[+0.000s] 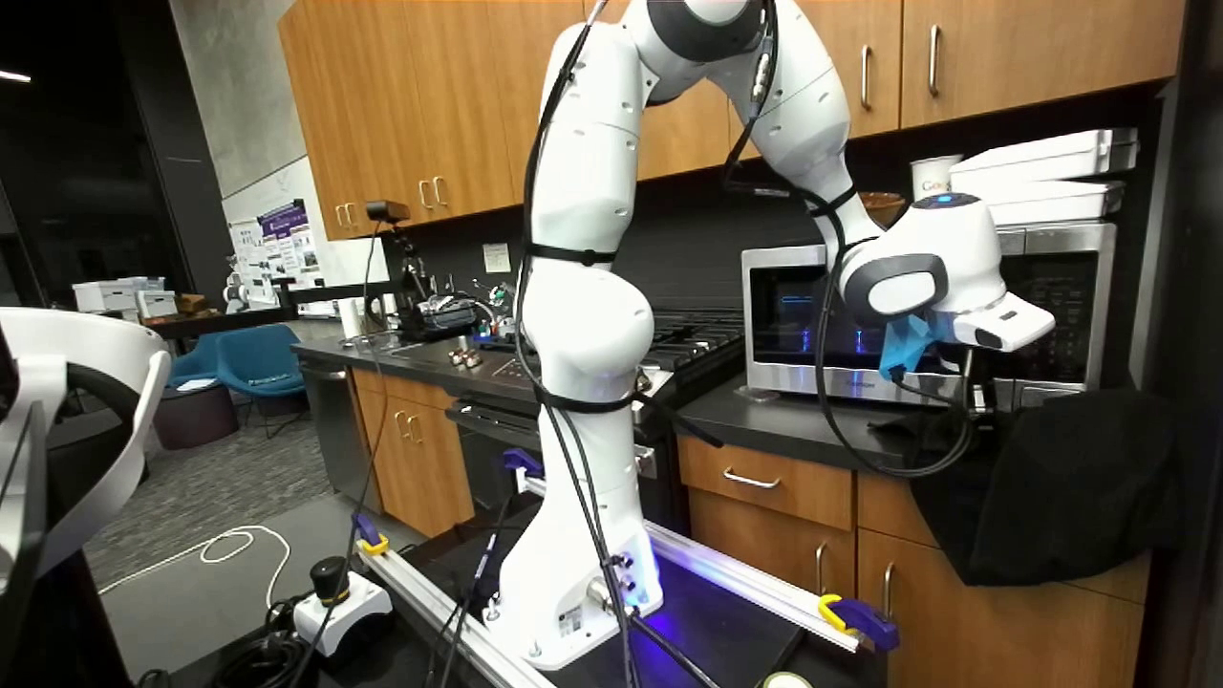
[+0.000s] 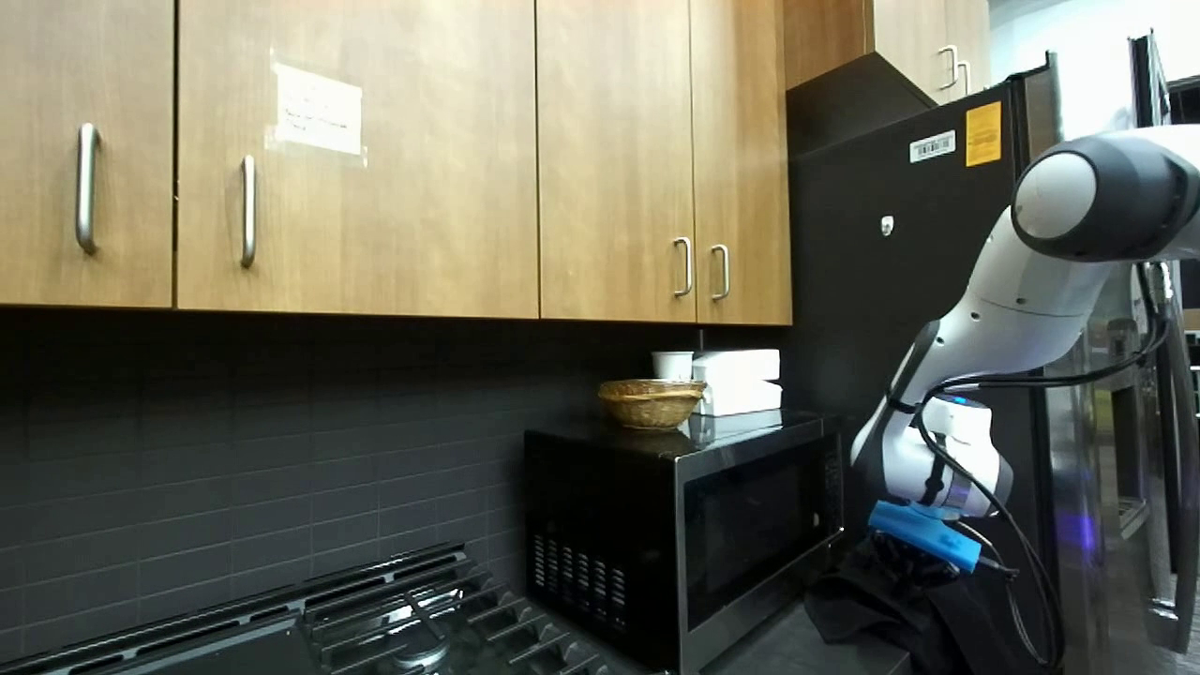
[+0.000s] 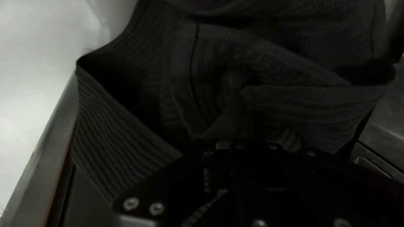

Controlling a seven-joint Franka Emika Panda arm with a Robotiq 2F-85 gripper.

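Note:
A black ribbed cloth (image 1: pixel 1061 493) lies bunched on the right end of the counter and hangs down over its front edge. In the wrist view its folds (image 3: pixel 113 128) fill most of the picture. My gripper is shut on a part of this cloth; the dark fingertips sink into the folds, so the exact pinch is hidden. From the second exterior view the cloth (image 2: pixel 900 602) shows below the gripper's blue-covered mount, in front of the microwave's right end.
Close behind the gripper stands the microwave (image 1: pixel 791 310), with a wicker basket (image 2: pixel 652 403), a white cup (image 2: pixel 672 365) and white boxes (image 2: pixel 737 381) on top. A black fridge (image 2: pixel 900 281) bounds the right side. Counter (image 1: pixel 780 430) left of the cloth is mostly clear.

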